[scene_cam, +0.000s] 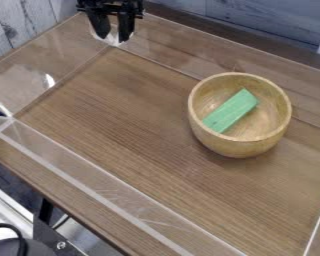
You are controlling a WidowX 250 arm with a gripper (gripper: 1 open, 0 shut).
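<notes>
My gripper [111,22] is at the top edge of the view, left of centre, a dark shape over a clear plastic object standing at the back of the wooden table [136,160]; it is part open. On the right sits a round wooden bowl [264,136] with a green block [230,111] lying inside it.
Clear tape strips run across the table's left side. A dark object [8,240], possibly cables, lies at the bottom left corner. Walls bound the table at the back. The middle and front of the table are bare.
</notes>
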